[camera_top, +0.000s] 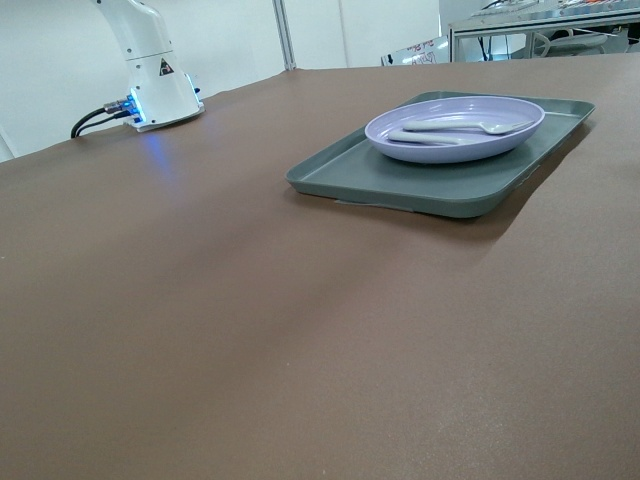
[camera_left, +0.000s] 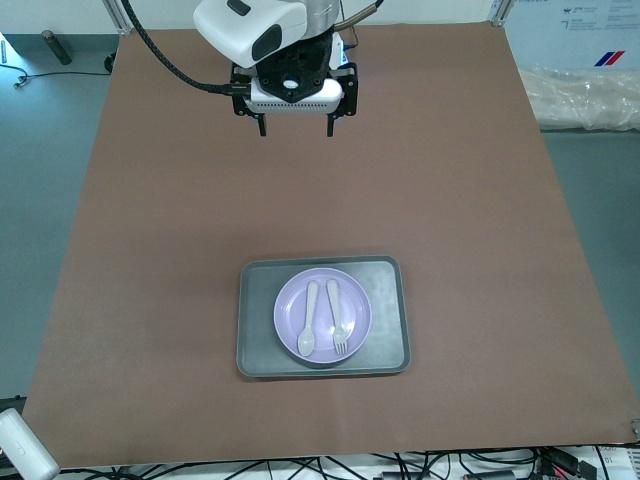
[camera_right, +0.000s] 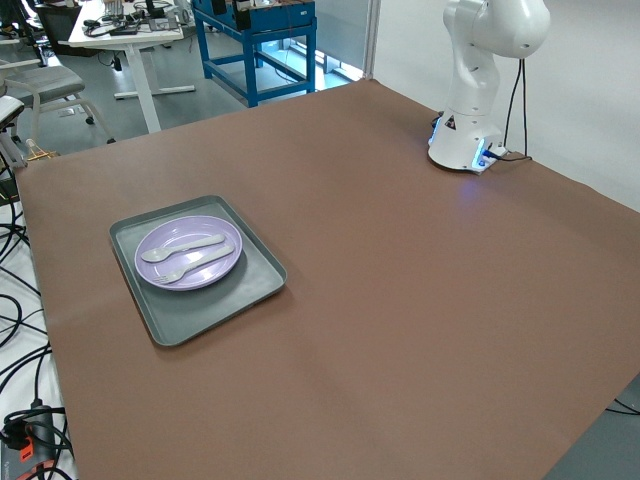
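Note:
A grey-green tray (camera_left: 257, 320) lies on the brown table, holding a lilac plate (camera_left: 290, 305) with a white spoon (camera_left: 309, 325) and a white fork (camera_left: 338, 325) side by side on it; both views from the sides show them too. At the top of the left view, my gripper (camera_left: 295, 128) hangs at the far end of the table, well away from the tray, with two black fingers spread apart and nothing seen between them.
The brown table (camera_right: 400, 330) is otherwise clear around the tray. Cables run along the outside of the table's edge by the tray. The white robot arm (camera_top: 150, 70) stands at the opposite edge.

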